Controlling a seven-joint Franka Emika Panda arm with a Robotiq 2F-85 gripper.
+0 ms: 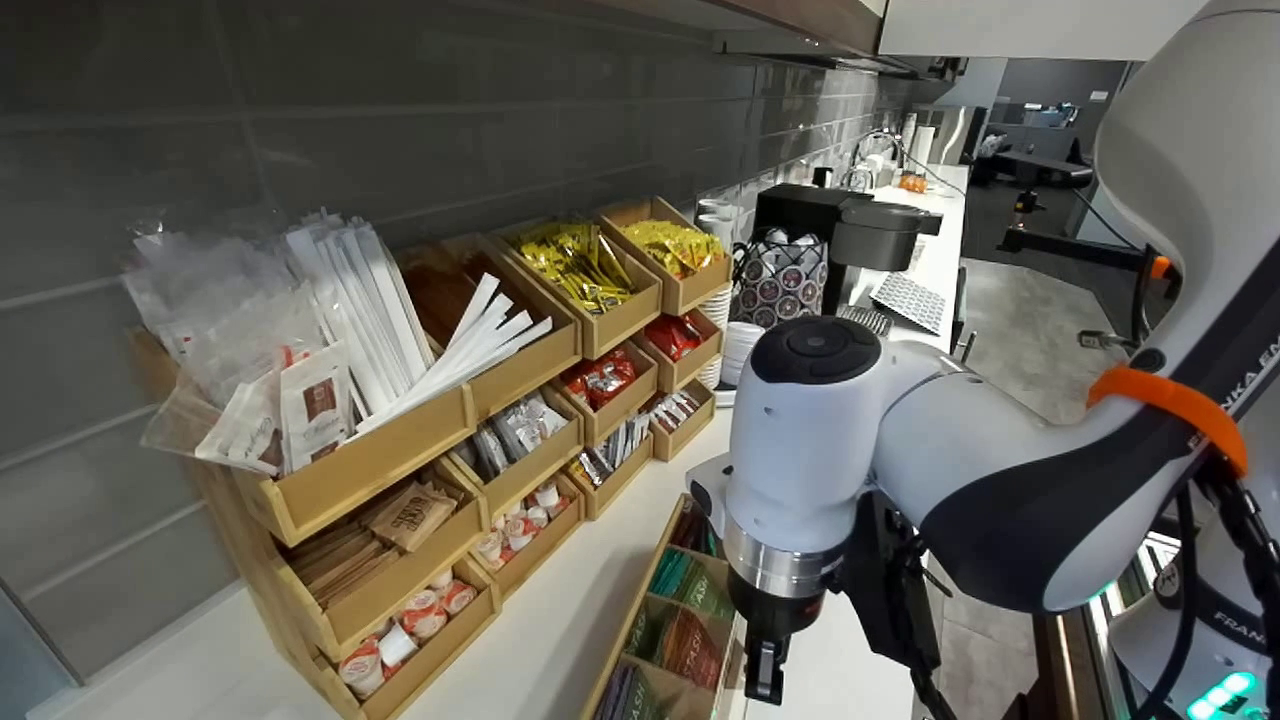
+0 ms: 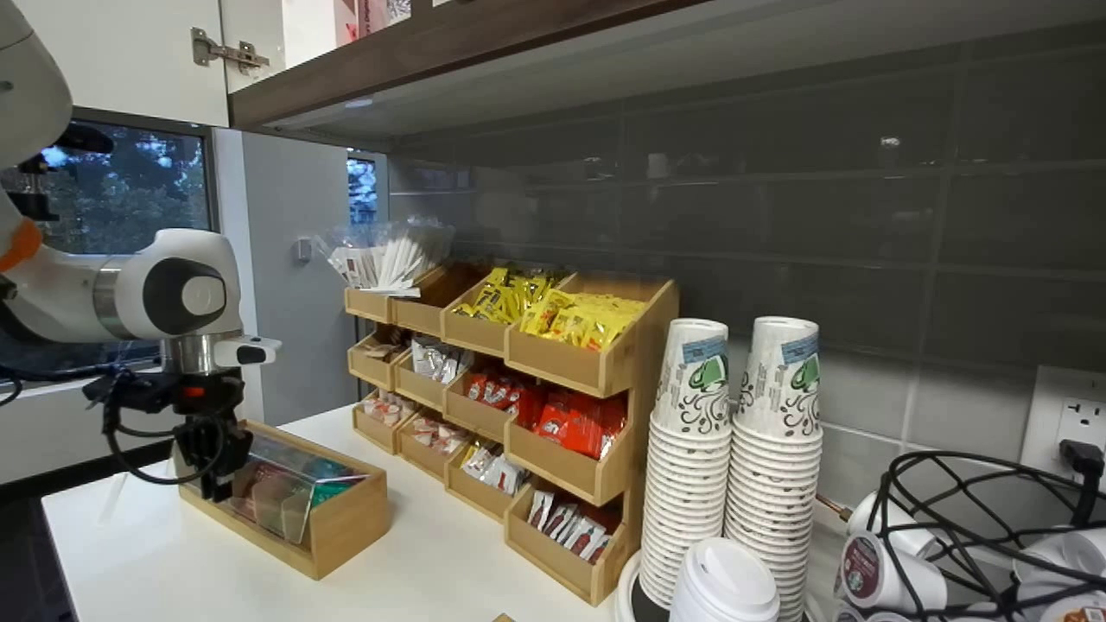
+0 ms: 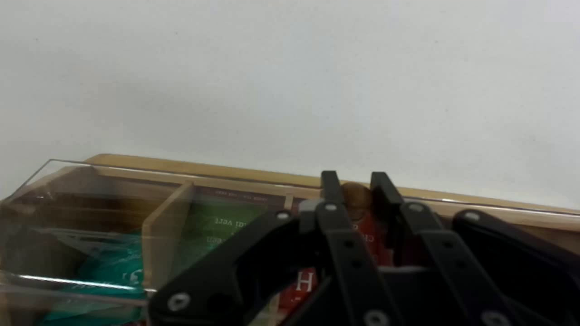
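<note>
A wooden tea box (image 2: 350,530) with a clear lid (image 3: 60,163) stands on the white counter. Behind dividers inside it lie teal packets (image 3: 111,269), green packets (image 3: 223,222) and red packets (image 1: 690,648). My gripper points down at the box's long side, its fingers on either side of a round brown knob (image 3: 357,196) and shut on it. In exterior view 1 the gripper (image 1: 764,672) is at the box's right side, hiding part of it. Whether the lid is fully down I cannot tell.
A tiered wooden rack (image 2: 479,332) of condiments and sachets stands against the wall. Stacked paper cups (image 2: 684,477) and a wire pod basket (image 2: 912,529) stand beyond it. Bare counter (image 1: 552,624) separates rack and box.
</note>
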